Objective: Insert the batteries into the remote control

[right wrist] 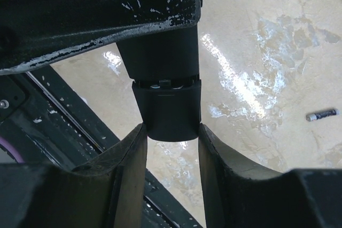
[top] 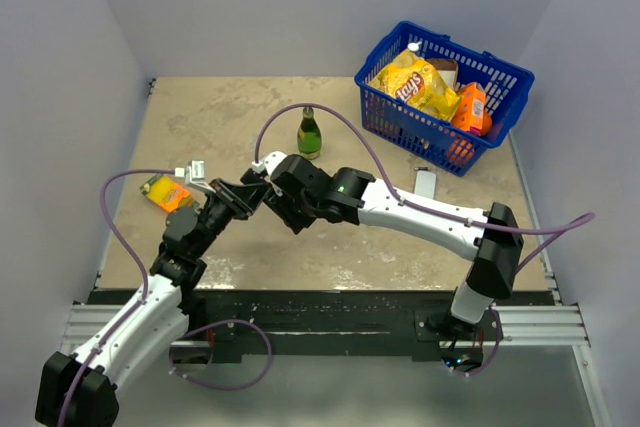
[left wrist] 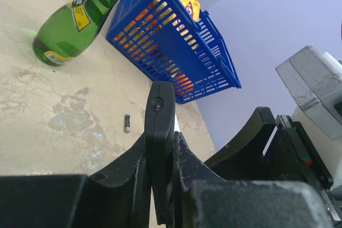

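My left gripper is shut on the black remote, held upright above the table, as the left wrist view shows. In the right wrist view the remote's end shows a cover piece with a narrow slot and small metal bits above it. My right gripper has its fingertips at that lower piece; whether they press on it is hard to tell. In the top view both grippers meet left of centre. A single small battery lies on the table, also seen in the left wrist view.
A green bottle stands at the back centre. A blue basket of snacks is at the back right. A yellow-orange pack lies at the left, and a pale object lies on the right. The front middle table is clear.
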